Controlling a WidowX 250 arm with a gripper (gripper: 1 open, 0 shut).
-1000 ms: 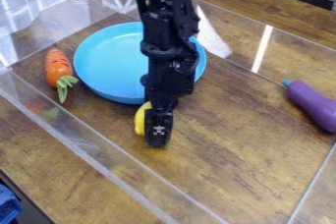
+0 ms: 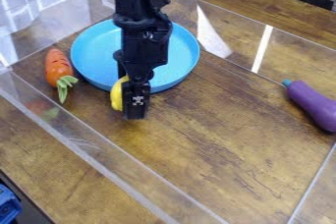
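Observation:
My gripper (image 2: 132, 100) reaches down from the top centre, over the near edge of a blue plate (image 2: 176, 67). A yellow object (image 2: 117, 96) is at its fingertips, partly hidden behind the black fingers. Whether the fingers are shut on it is hard to tell. An orange carrot (image 2: 58, 71) lies left of the plate.
A purple eggplant-like object (image 2: 312, 105) lies at the right. A white reflection shows on the clear wall behind the plate at the right. A blue item (image 2: 8, 208) shows at the lower left corner. The front and right middle of the wooden table (image 2: 197, 169) are clear.
The gripper and the yellow object have moved left and up in the view, toward the carrot and the plate's near edge.

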